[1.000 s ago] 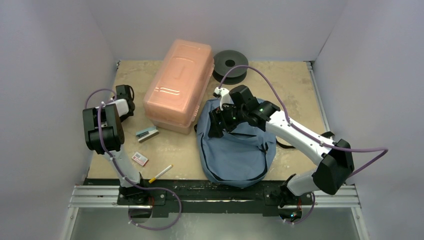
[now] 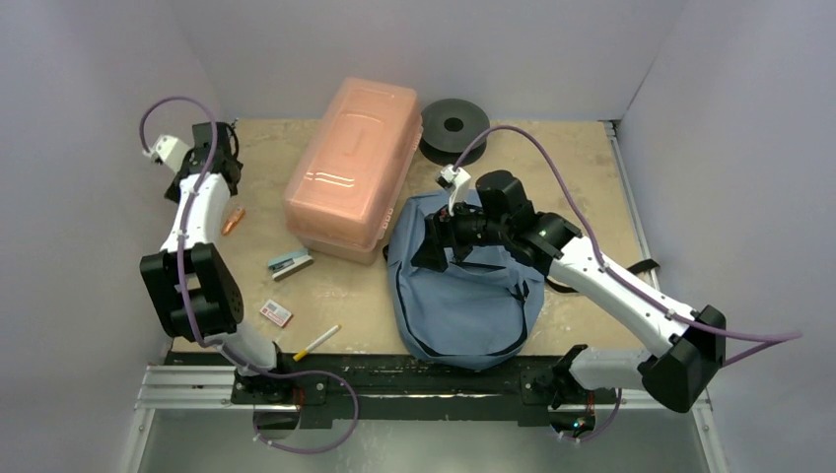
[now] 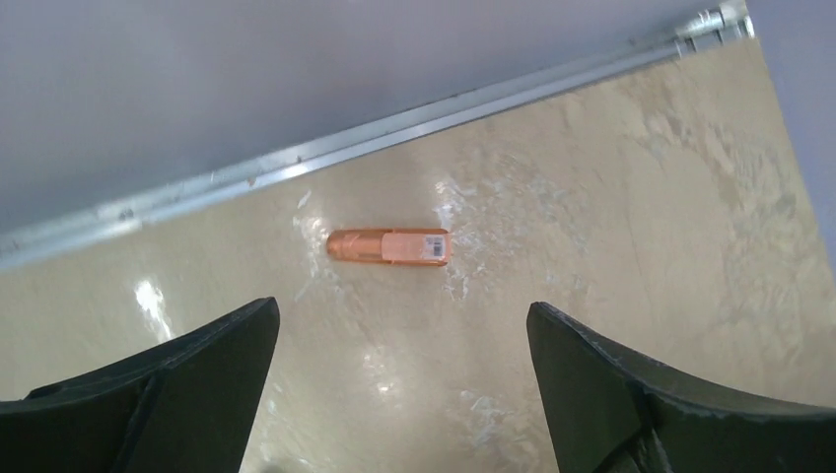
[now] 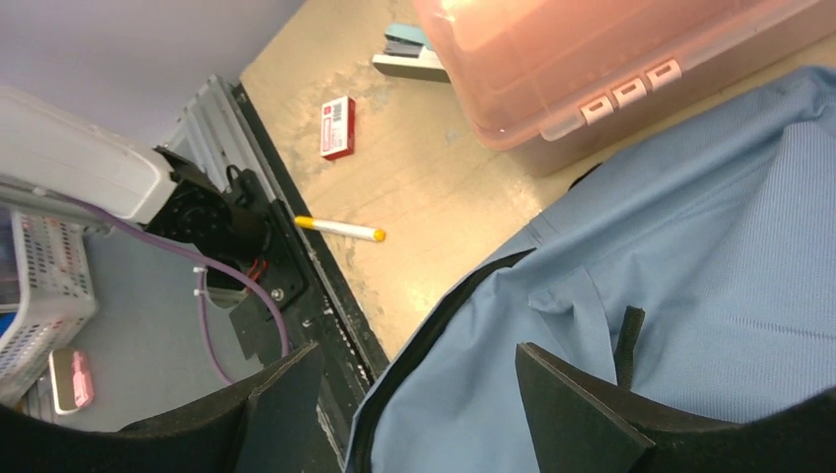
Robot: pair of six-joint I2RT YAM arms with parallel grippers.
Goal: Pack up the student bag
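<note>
A blue bag (image 2: 458,315) lies front centre, with my right gripper over it, its fingers apart and nothing between them. My left gripper hangs open at the far left, above a small orange object (image 3: 389,246), perhaps a cutter, on the bare table. A stapler (image 2: 290,262), a red-and-white small box (image 2: 276,312) and a yellow-capped white marker (image 2: 317,341) lie left of the bag.
A large translucent orange box (image 2: 350,163) stands at back centre, beside a dark spool (image 2: 463,118). Walls enclose the table at back and sides. The right part of the table (image 2: 582,187) is mostly clear.
My left gripper has risen and moved toward the back left, uncovering the small orange object. My right arm has shifted slightly rightward over the bag.
</note>
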